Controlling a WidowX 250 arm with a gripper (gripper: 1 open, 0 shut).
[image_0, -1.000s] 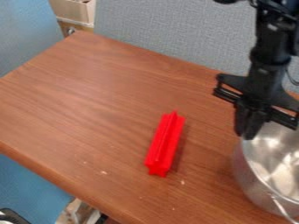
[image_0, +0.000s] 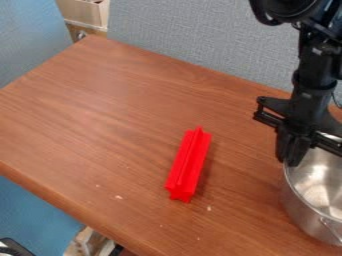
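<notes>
The black gripper (image_0: 291, 150) is at the right edge, pointing down at the rim of a metal bowl (image_0: 314, 205), which is cut off by the frame. Its fingertips look shut; whether anything thin is between them is hard to see. A red, ridged oblong object (image_0: 189, 164) lies on the wooden table (image_0: 100, 120), left of the bowl and apart from it.
The left of the table is clear. Its front left edge drops to a blue surface (image_0: 27, 225). A grey textured panel (image_0: 187, 35) stands along the back.
The gripper has moved a little to the right since a second ago, and the bowl has shifted rightward with it. The red object has stayed put.
</notes>
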